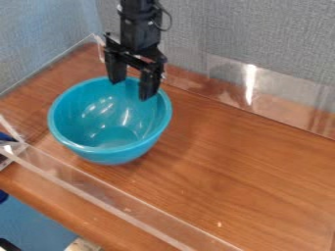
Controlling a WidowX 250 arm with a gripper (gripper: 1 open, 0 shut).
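A large teal bowl (pixel 105 127) sits on the wooden table toward the left. My black gripper (pixel 132 76) hangs from the top over the back part of the bowl, open, one finger near the middle of the back rim and the other at the right back rim. Whether the fingers touch the bowl is hard to tell. The bowl looks empty.
The table (pixel 236 176) is clear to the right of the bowl. Transparent low walls edge it at the back and front left. A dark blue and white object (pixel 7 147) is partly visible at the left edge.
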